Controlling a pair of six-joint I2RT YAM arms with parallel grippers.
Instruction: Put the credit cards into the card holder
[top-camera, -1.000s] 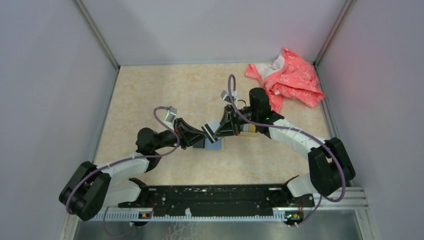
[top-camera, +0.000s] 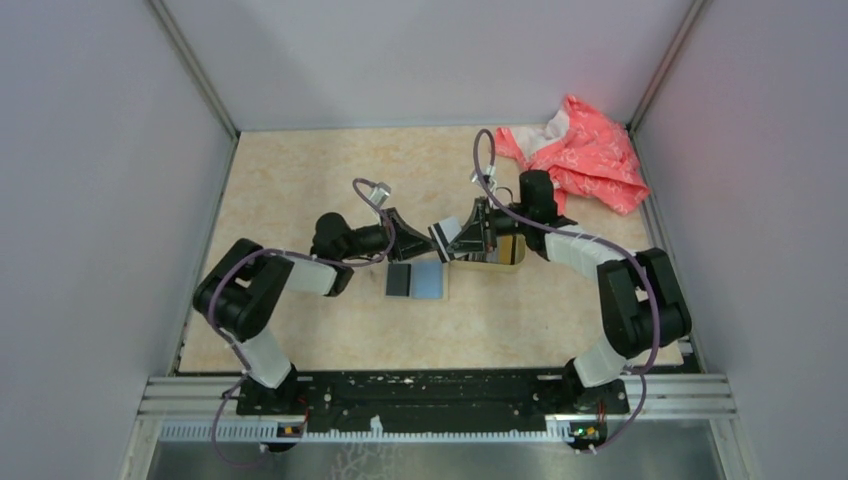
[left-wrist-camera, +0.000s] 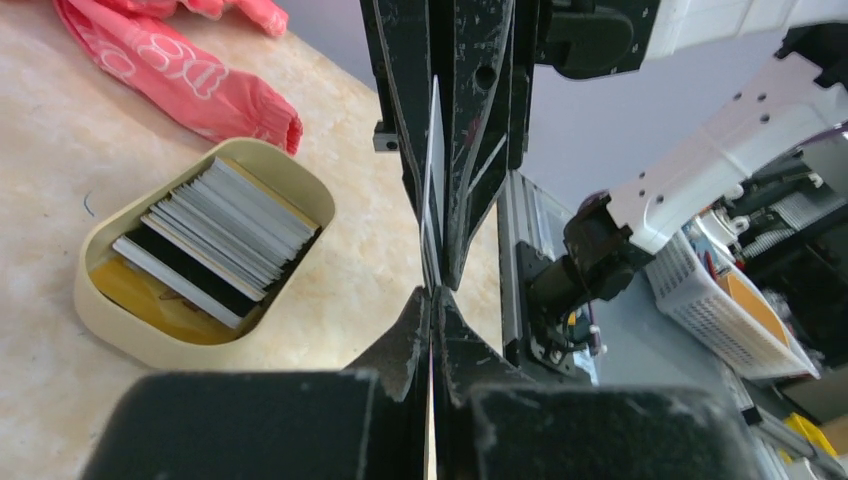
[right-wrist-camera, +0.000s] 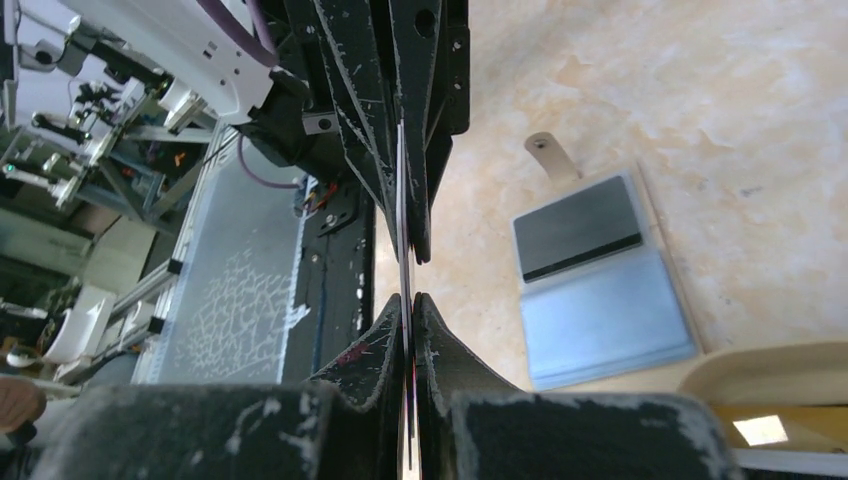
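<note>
A thin card (top-camera: 446, 234) with a dark stripe is held upright between my two grippers, seen edge-on in the wrist views. My left gripper is shut at one end of it, and my right gripper is shut on it too. The open card holder (right-wrist-camera: 603, 300), with dark and pale blue sleeves, lies on the table below. A cream box (left-wrist-camera: 110, 318) of stacked cards sits beside it, partly under my right arm.
A crumpled pink cloth (top-camera: 590, 160) lies at the back right of the table. The back left and the front strip of the tabletop are clear.
Both arms have moved right and towards the back, the card travelling with them; the card holder below is now more uncovered in the top view.
</note>
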